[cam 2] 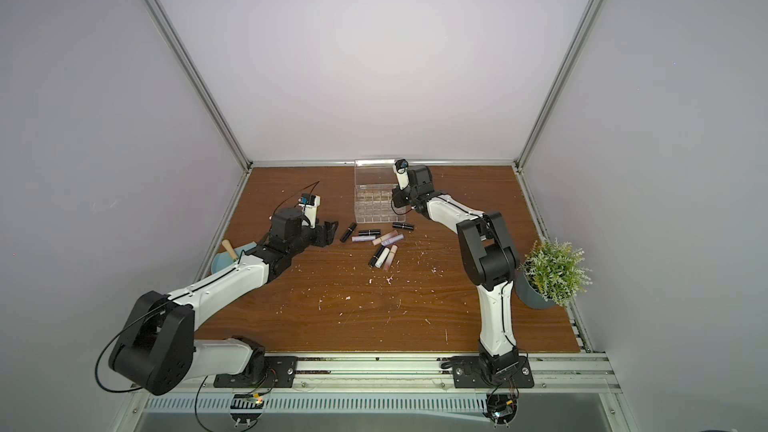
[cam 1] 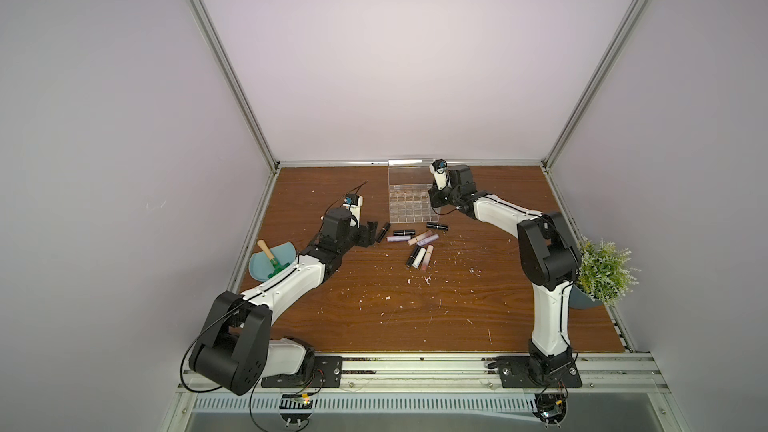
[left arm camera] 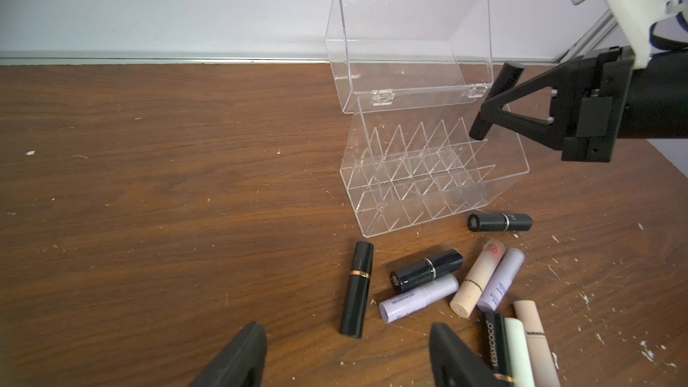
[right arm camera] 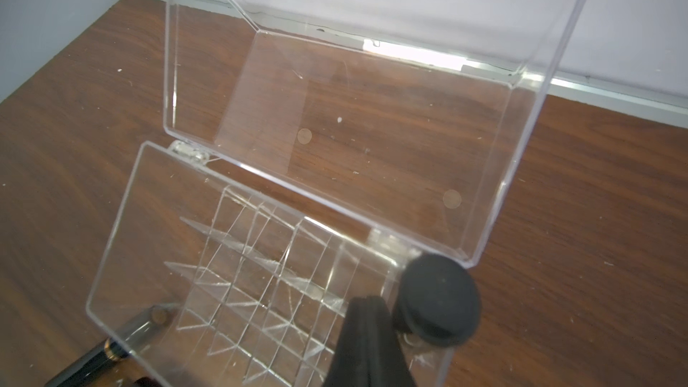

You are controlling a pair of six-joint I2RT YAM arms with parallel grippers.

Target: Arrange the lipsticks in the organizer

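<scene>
The clear organizer (left arm camera: 430,186) stands at the back with its lid (left arm camera: 415,36) raised. A black lipstick (right arm camera: 437,301) is at its right rear corner, tilted; whether it rests in a compartment cannot be told. My right gripper is right against or beside that lipstick, its fingers together and nothing showing between them. My left gripper (cam 1: 373,232) is open and empty, just left of a loose black lipstick (left arm camera: 356,290). Further loose ones are a black one (left arm camera: 427,271), a lilac one (left arm camera: 419,298), a peach one (left arm camera: 478,278) and a black one (left arm camera: 500,222).
More lipsticks lie in front, among them a white one (left arm camera: 519,351) and a pink one (left arm camera: 536,344). A blue dustpan (cam 1: 260,266) with a green brush sits at far left, a potted plant (cam 1: 605,270) at far right. Much of the front table is clear.
</scene>
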